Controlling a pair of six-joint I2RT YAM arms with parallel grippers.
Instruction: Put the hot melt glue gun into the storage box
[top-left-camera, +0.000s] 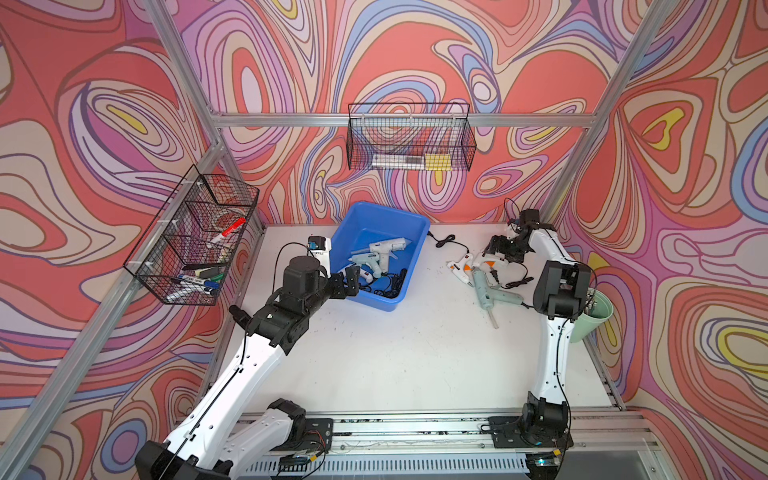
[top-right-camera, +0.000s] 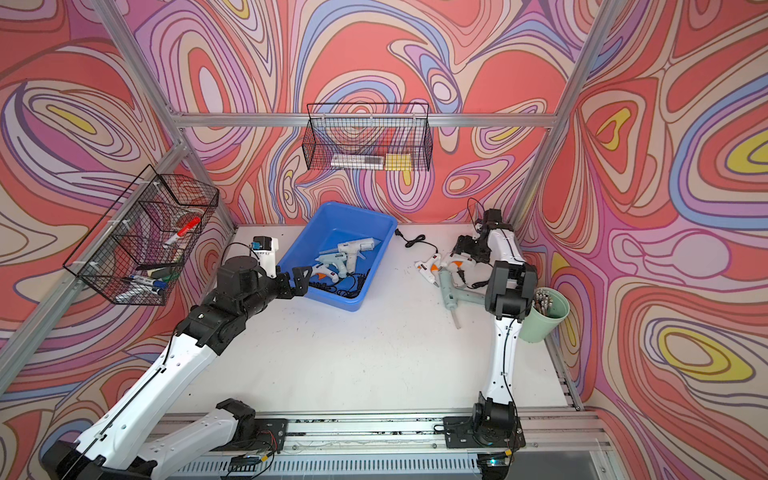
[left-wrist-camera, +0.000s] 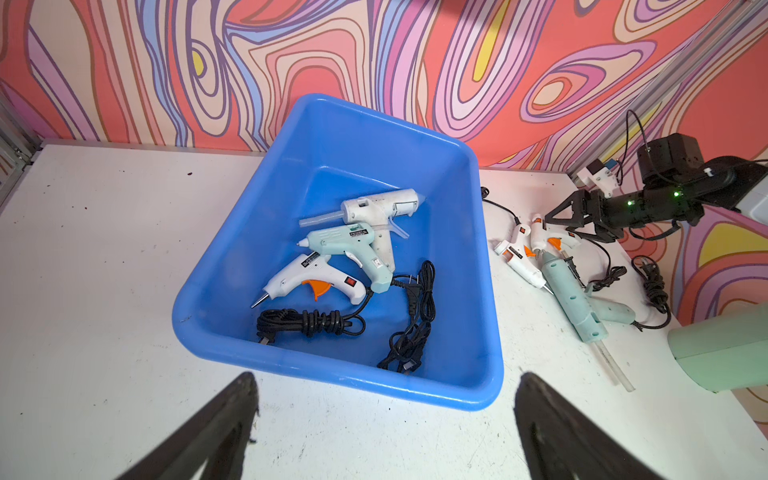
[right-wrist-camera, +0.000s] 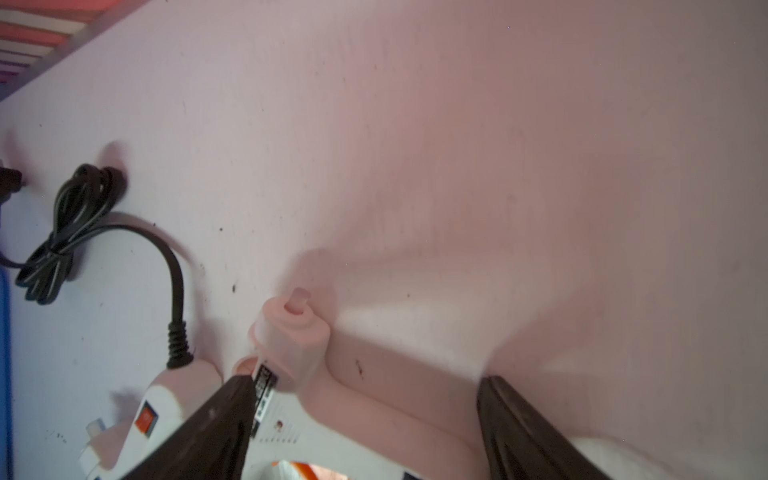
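The blue storage box (left-wrist-camera: 193, 304) holds several glue guns with coiled cords. On the table to its right lie white-and-orange glue guns (top-left-camera: 458, 269) and a larger mint glue gun (left-wrist-camera: 574, 297). My right gripper (top-left-camera: 502, 248) stands open just above a white glue gun (right-wrist-camera: 292, 388) at the back right, its fingers on either side of the gun in the wrist view. My left gripper (top-left-camera: 345, 280) is open with nothing between its fingers, over the box's front left.
A green bin (top-right-camera: 542, 324) of sticks stands at the right edge. Wire baskets (top-left-camera: 411, 140) hang on the back and left walls. The table's front middle is clear.
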